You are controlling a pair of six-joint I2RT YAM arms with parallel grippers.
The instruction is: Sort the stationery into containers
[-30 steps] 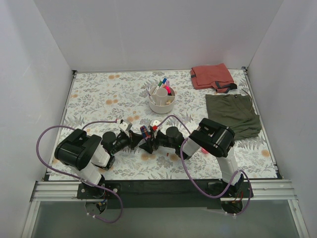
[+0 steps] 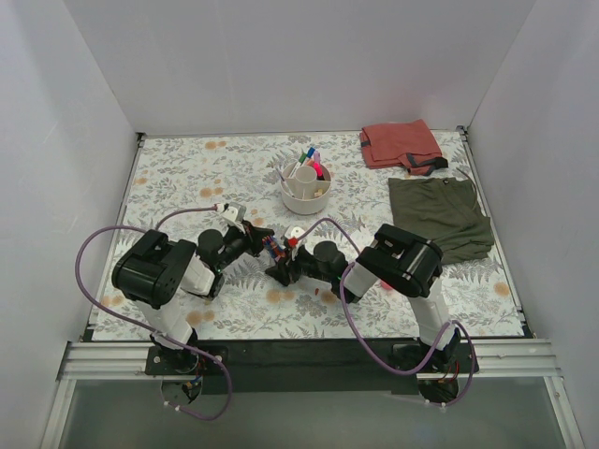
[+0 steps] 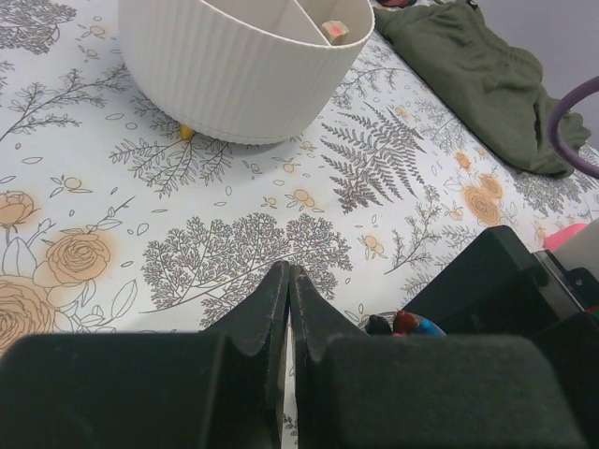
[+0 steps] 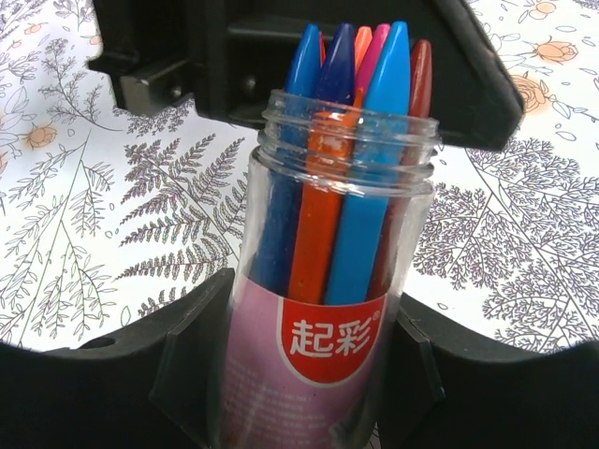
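Observation:
A clear jar (image 4: 309,374) with a pink and red label holds several coloured crayons (image 4: 351,103), tips up. My right gripper is around the jar, a finger against each side, so it looks shut on it. In the top view the jar's crayons (image 2: 273,248) show between the two arms. My left gripper is shut, nothing showing between its fingertips; its dark body stands right behind the jar's mouth in the right wrist view. A round white container (image 2: 306,205) with compartments stands further back, holding pens (image 2: 304,159) and an eraser (image 3: 334,32).
A dark red pouch (image 2: 401,144) and a green cloth bag (image 2: 440,217) lie on the right of the table. A pink item (image 3: 563,236) lies partly hidden by the right arm. The back left of the patterned tablecloth (image 2: 178,168) is clear.
My left gripper has moved towards the back of the table, its fingertips now close above the crayons. The jar's top has shifted slightly; the right arm stays nearly in place.

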